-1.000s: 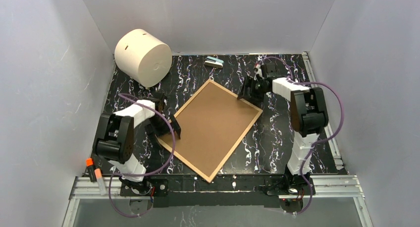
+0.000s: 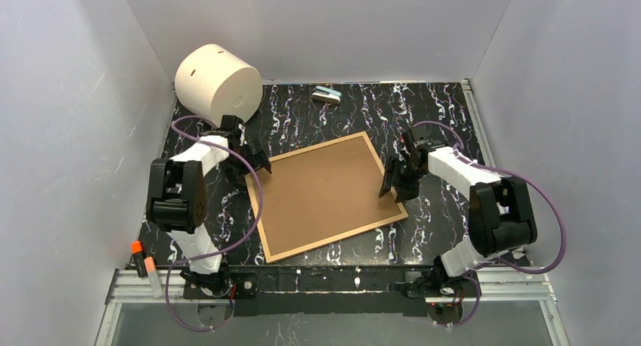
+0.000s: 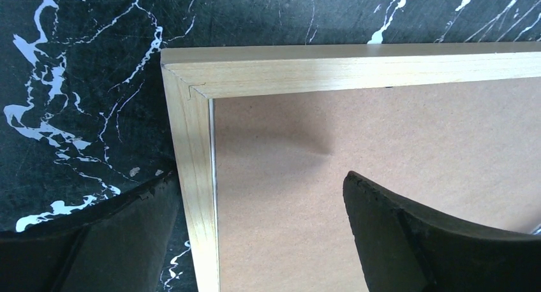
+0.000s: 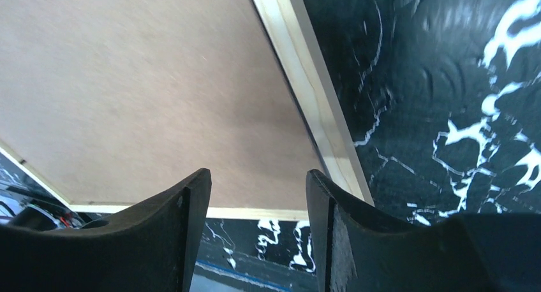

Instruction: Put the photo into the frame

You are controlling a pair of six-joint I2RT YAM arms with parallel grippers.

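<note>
A light wooden frame [image 2: 329, 243] lies on the black marbled table, slightly turned, with a plain brown board [image 2: 325, 195] filling its inside. No photo shows in any view. Over the frame's upper left corner, my left gripper stands open, its fingers on either side of one wooden edge with nothing held. At the frame's right side my right gripper is part open. In the right wrist view the wooden side strip [image 4: 306, 81] runs down behind its right finger [image 4: 341, 222], and the board, another frame strip and the black table show between the fingers.
Behind the left arm lies a big white cylinder [image 2: 215, 81]. A small stapler [image 2: 326, 94] rests at the table's back edge. Two orange-tipped pens [image 2: 151, 274] are at the front left. Table right of the frame is mostly clear.
The frame has turned clockwise, its right corner moving toward the front. My right gripper has come forward along with that side; the left one has shifted slightly back.
</note>
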